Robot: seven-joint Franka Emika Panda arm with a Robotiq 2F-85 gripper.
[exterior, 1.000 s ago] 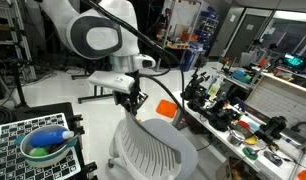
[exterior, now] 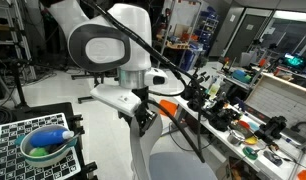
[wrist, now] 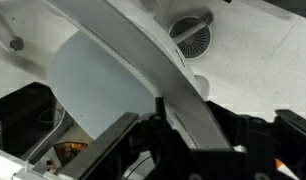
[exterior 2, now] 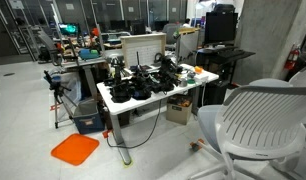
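A light grey office chair's backrest (exterior: 140, 152) stands nearly edge-on below the arm in exterior view 1. My gripper (exterior: 143, 122) is at its top edge. In the wrist view the pale back rim (wrist: 158, 55) runs diagonally down between the dark fingers of my gripper. The fingers are apart, one on each side of the rim; whether they press on it cannot be made out. The chair's round grey seat (wrist: 93, 85) shows beyond the rim. Exterior view 2 has a pale chair (exterior 2: 258, 125) at right, with no gripper visible there.
A green-grey bowl (exterior: 48, 155) with things in it stands by the arm's base. The long table (exterior: 263, 150) behind is crowded with black gear and tools. An orange mat (exterior 2: 75, 150) lies on the floor, which has open room around it.
The chair's backrest has swung from broadside to nearly edge-on, and more of the seat now shows. My gripper has shifted slightly right and down, staying at the backrest's top edge.
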